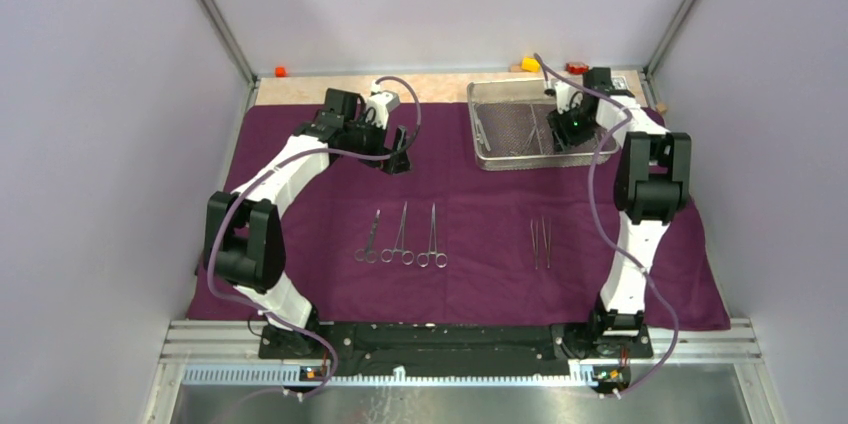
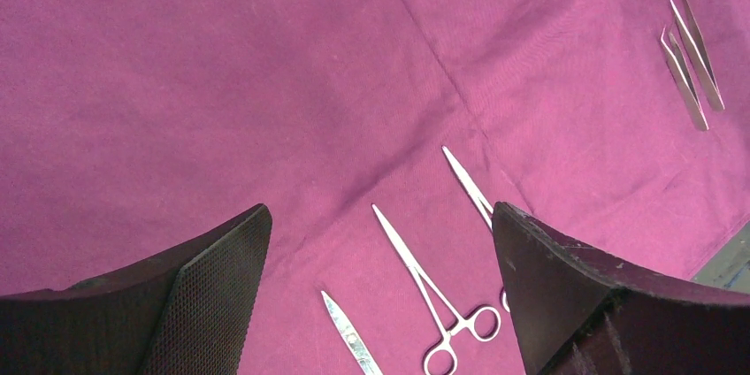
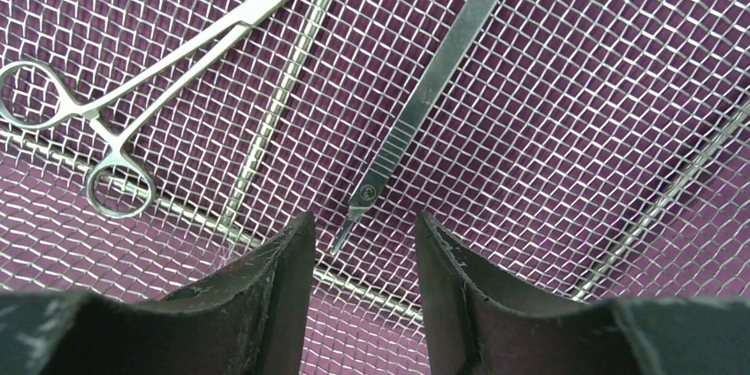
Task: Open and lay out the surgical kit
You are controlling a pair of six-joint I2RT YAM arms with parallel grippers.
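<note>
My right gripper is low inside the mesh tray (image 1: pixel 482 160), part open, its fingers either side of the lower tip of a flat scalpel handle (image 3: pixel 416 105); nothing is clearly held. Ringed forceps (image 3: pixel 119 167) lie to its left in the tray. My left gripper stands open above the purple cloth, nothing between its fingers. Below it lie scissors (image 1: pixel 368 244) and two needle-holder-like instruments (image 1: pixel 397 249) (image 1: pixel 432 249) in a row. Tweezers (image 1: pixel 547 244) lie together at the front right.
The purple cloth (image 1: pixel 480 284) has free room at centre and left. A yellow block (image 1: pixel 530 65), a red item (image 1: pixel 577 67) and a small red block (image 1: pixel 281 72) sit on the back ledge.
</note>
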